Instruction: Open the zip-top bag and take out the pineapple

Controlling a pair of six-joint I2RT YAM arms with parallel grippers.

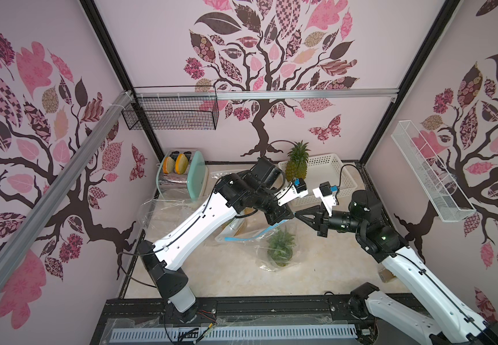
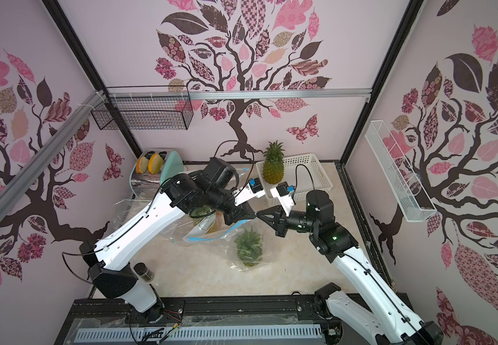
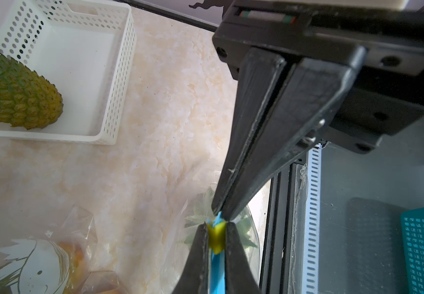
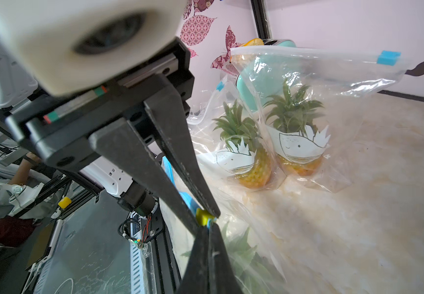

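Observation:
The pineapple (image 1: 281, 247) lies inside a clear zip bag (image 1: 264, 256) on the table, under both arms. Along the bag's top runs a blue zip strip (image 1: 254, 237). In the left wrist view my left gripper is shut on the yellow slider (image 3: 217, 238) of the blue strip. The tips of my right gripper are shut at the end of that strip, right beside the slider. Whether any thin film or strip lies between them is hard to see. Green leaves (image 4: 243, 254) show blurred through the plastic below.
Two other bagged pineapples (image 4: 297, 152) (image 4: 243, 147) stand behind. A loose pineapple (image 1: 297, 164) sits in a white basket (image 1: 338, 172) at the back. A teal rack (image 1: 197, 175) stands back left. The front right table (image 1: 329, 270) is clear.

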